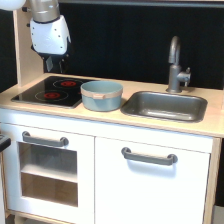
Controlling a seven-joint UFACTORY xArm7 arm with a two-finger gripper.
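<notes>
A robot arm with a white body and a dark gripper [55, 64] hangs at the top left, above the back left of the black stovetop [40, 95]. Whether the gripper is open or shut is hard to tell at this size. A teal pot [101, 100] stands on the wooden counter between the stovetop and the sink [164, 104].
A dark faucet [175, 70] rises behind the sink. Below the counter are an oven door [45, 137] with a window and a white cupboard door [137, 190]. A dark panel [120, 40] backs the counter.
</notes>
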